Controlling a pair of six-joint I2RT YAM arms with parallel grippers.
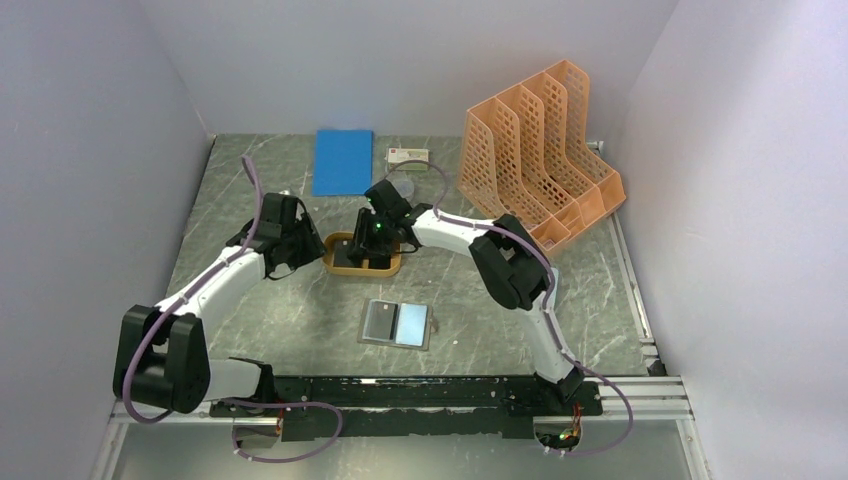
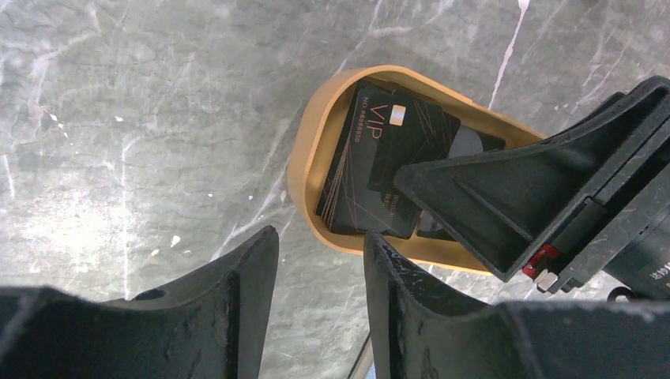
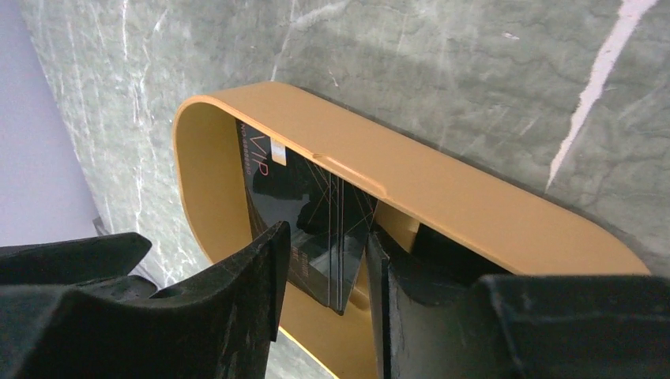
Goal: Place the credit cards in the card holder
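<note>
Black cards, the top one marked VIP, lie in the left part of a tan oval tray. Above them in the right wrist view, my right gripper is partly open, its fingertips reaching down inside the tray. The VIP card shows between and beyond those fingers; whether they touch it I cannot tell. Just left of the tray hovers my left gripper, also partly open, with nothing between its fingers. Nearer the front lies a flat, clear-edged card holder, showing a dark card and a pale blue panel.
Behind the tray are a blue sheet and a small box. A tall orange file rack stands at the back right. Bare table surrounds the card holder. Both grippers are close together at the tray.
</note>
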